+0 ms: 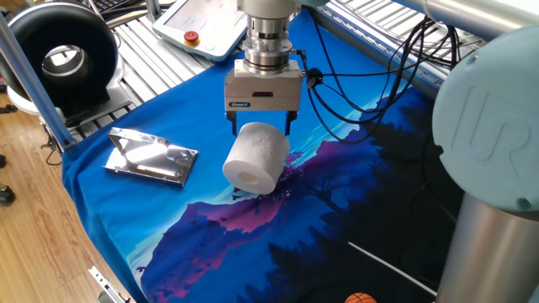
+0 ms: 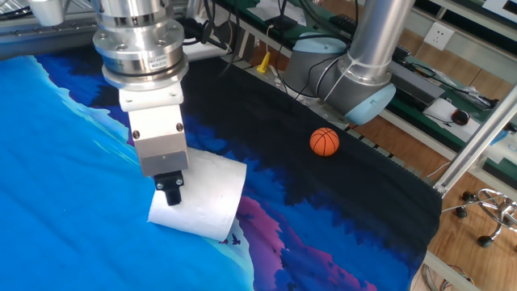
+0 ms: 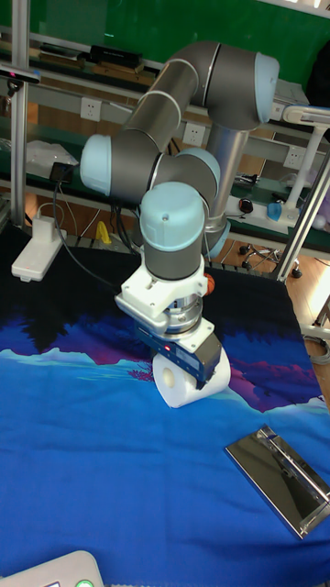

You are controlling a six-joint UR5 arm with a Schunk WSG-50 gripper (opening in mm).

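Note:
A white paper roll lies on its side on the blue printed cloth, its cored end facing the front in exterior view 1. Over its back edge, my gripper points down with its two black fingers set wide apart, one toward each side of the roll. Nothing is clamped between them. In exterior view 2 the gripper hides part of the roll, and only one fingertip shows clearly. From exterior view 3 the roll is partly covered by the gripper body; whether the fingers touch it cannot be told.
A shiny metal holder lies on the cloth left of the roll. A small orange basketball rests on the dark part of the cloth. A teach pendant with a red button stands at the back. Loose black cables hang right of the gripper.

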